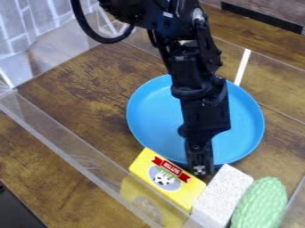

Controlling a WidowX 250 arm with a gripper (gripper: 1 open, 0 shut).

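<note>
My black gripper [201, 162] reaches down over a blue plate [152, 116], its tip low at the plate's front edge, just behind a yellow butter box [179, 187] with a red label. Beside the box lie a white block [222, 198] and a pale green oval item [259, 205]. I cannot tell whether the fingers are open or shut.
The wooden table [66, 89] is clear to the left and back. Clear plastic walls run along the left and lower left. A dark cable loops at the top left.
</note>
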